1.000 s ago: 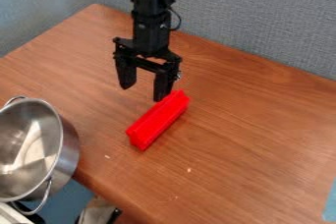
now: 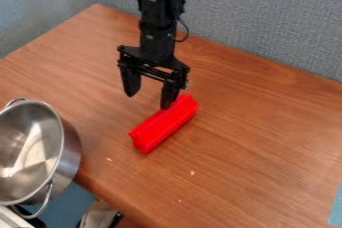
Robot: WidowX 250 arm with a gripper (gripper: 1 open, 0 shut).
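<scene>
A long red block (image 2: 159, 128) lies diagonally on the wooden table, a little right of the middle. My black gripper (image 2: 150, 86) hangs open over it, its fingers spread, the nearer one by the block's far end; whether it touches the block I cannot tell. Nothing shows between the fingers.
A steel pot (image 2: 27, 152) with handles stands at the left edge, partly out of frame. The wooden table (image 2: 261, 137) is clear on the right and at the back left. Grey padded walls (image 2: 267, 22) border the back.
Since about a second ago my gripper has come lower and slightly toward the viewer, nearer the red block's far end. The block's far end has shifted slightly to the right, and the pot looks unmoved.
</scene>
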